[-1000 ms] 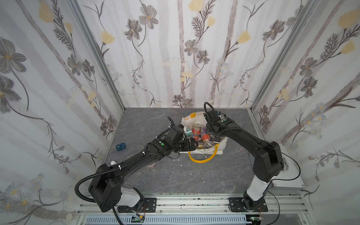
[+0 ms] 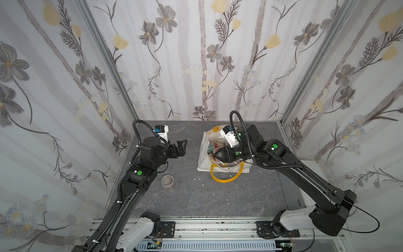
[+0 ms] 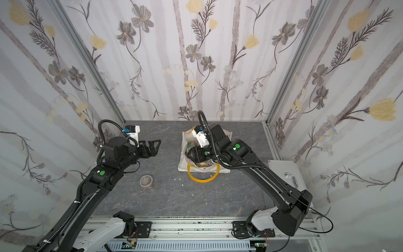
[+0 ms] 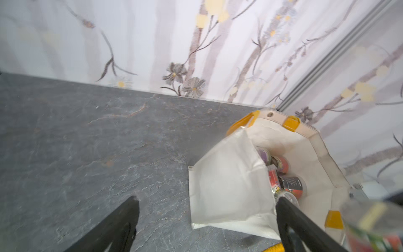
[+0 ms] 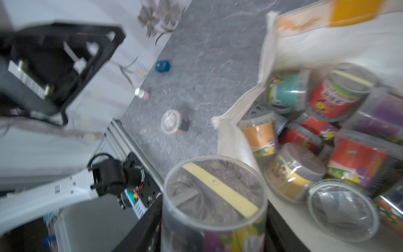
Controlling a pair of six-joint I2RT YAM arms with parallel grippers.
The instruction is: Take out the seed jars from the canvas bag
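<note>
The white canvas bag (image 4: pixel 226 184) with yellow handles (image 2: pixel 226 179) holds several seed jars, among them a red one (image 5: pixel 331 96), a turquoise one (image 5: pixel 289 90) and an orange one (image 5: pixel 258 136). My right gripper (image 2: pixel 220 155) is over the bag, shut on a lidded seed jar (image 5: pixel 214 197), which fills the bottom of the right wrist view and shows blurred at the right of the left wrist view. My left gripper (image 2: pixel 181 147) stands open to the left of the bag, nothing between its fingers.
A lidded cup (image 2: pixel 167 181) stands on the grey table (image 2: pixel 201 197) left of the bag. A small blue item (image 5: pixel 162 66) and a white-capped bottle (image 5: pixel 141 94) lie farther left. A panel (image 3: pixel 285 176) lies at the right edge.
My left gripper has moved back and left, away from the bag. My right arm has swung forward and left over the bag's middle, a jar now in its gripper.
</note>
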